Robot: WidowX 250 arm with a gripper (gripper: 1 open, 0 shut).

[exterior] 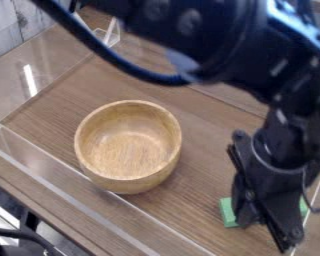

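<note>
The black gripper [263,210] reaches down at the right of the camera view, its fingertips low over a green block [230,211] on the wooden table. The block is mostly hidden behind the fingers, so whether they touch or grip it cannot be told. A round wooden bowl [127,145] stands left of the gripper, apparently empty.
The wooden table [109,85] is clear behind and left of the bowl. Clear edging runs along the left and front of the surface. The dark arm and a cable cover the top and right of the view.
</note>
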